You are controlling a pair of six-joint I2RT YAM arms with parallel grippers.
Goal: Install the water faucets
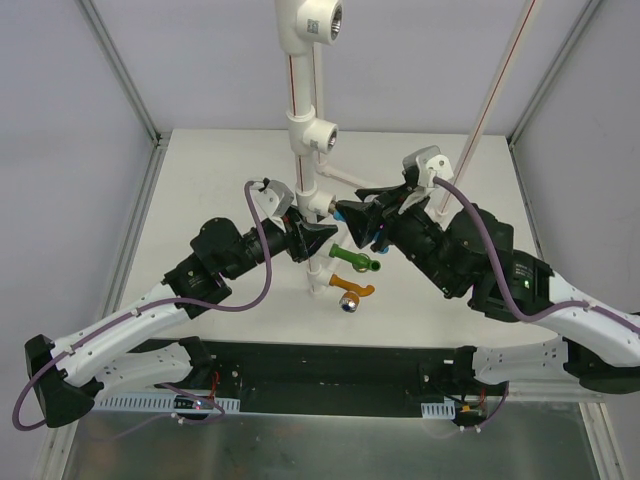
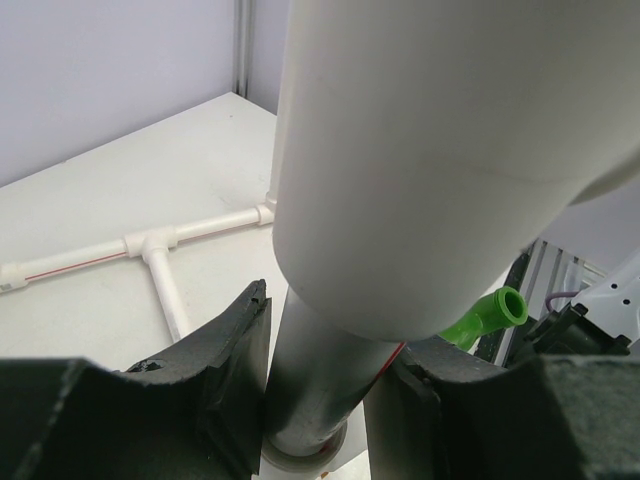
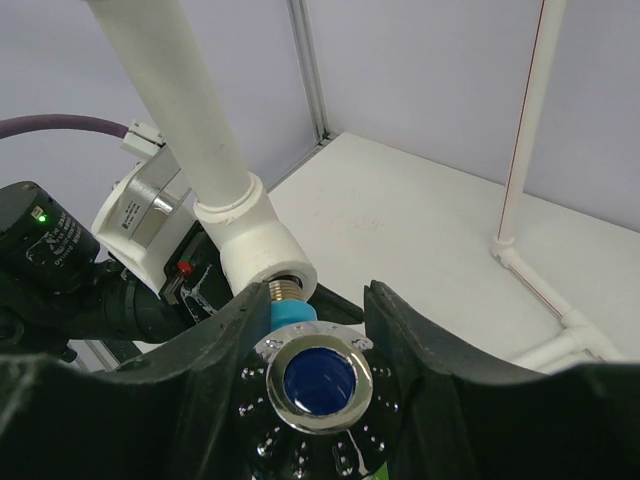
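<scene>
A white upright pipe (image 1: 302, 170) with side sockets carries the faucets. Around it, below a wide fitting, my left gripper is shut, with the pipe between its dark fingers. My right gripper (image 1: 350, 215) is shut on a blue faucet (image 3: 292, 312), whose chrome-ringed end (image 3: 318, 380) faces the right wrist camera. The faucet's brass thread (image 3: 285, 290) sits at the mouth of a white socket (image 3: 262, 250), with several turns showing; how deep it reaches inside is hidden. Lower on the pipe are a green faucet (image 1: 355, 257) and an orange faucet (image 1: 352, 286).
Two more empty sockets open to the right higher up the column, the upper one (image 1: 325, 20) close to the camera. White pipes (image 3: 550, 300) run along the board behind. The white board (image 1: 220, 165) is bare at the far left.
</scene>
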